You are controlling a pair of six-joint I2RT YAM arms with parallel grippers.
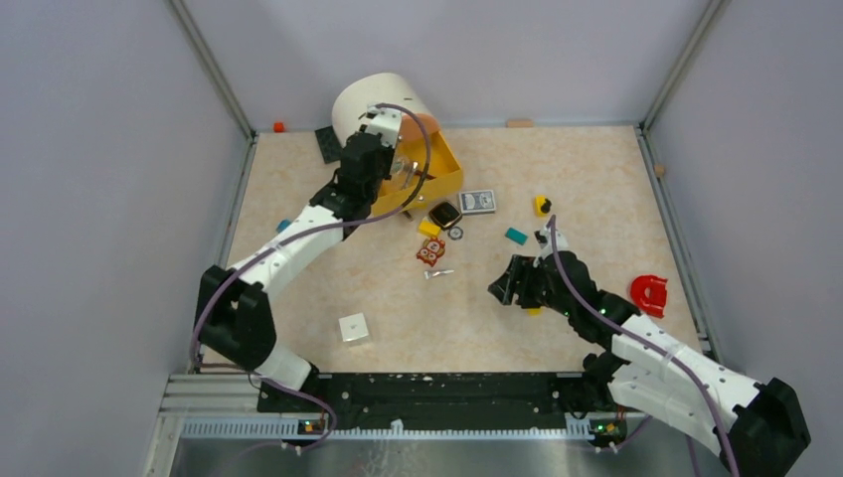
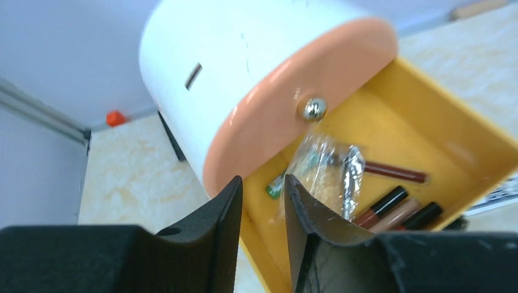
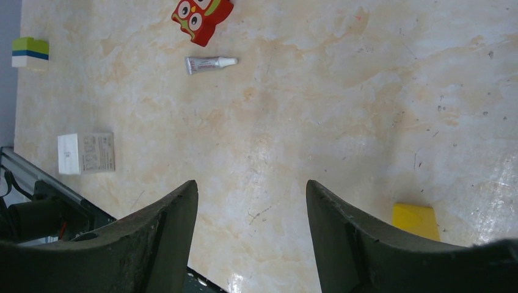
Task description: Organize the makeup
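A white and peach cosmetics box (image 1: 368, 99) has its yellow drawer (image 1: 445, 164) pulled out. In the left wrist view the drawer holds lipstick tubes (image 2: 391, 207), a brown stick (image 2: 394, 171) and a clear packet (image 2: 311, 171). My left gripper is part open above the drawer, its fingers fairly close, with nothing visibly between them. My right gripper stands open over bare table. A small silver tube (image 3: 207, 63) lies near the red owl piece (image 3: 201, 18).
A white cube (image 1: 353, 327), dark compact (image 1: 444, 214), silver case (image 1: 477, 202), yellow block (image 3: 415, 220), teal block (image 1: 516, 237) and red item (image 1: 648, 294) lie around. The front middle is mostly clear.
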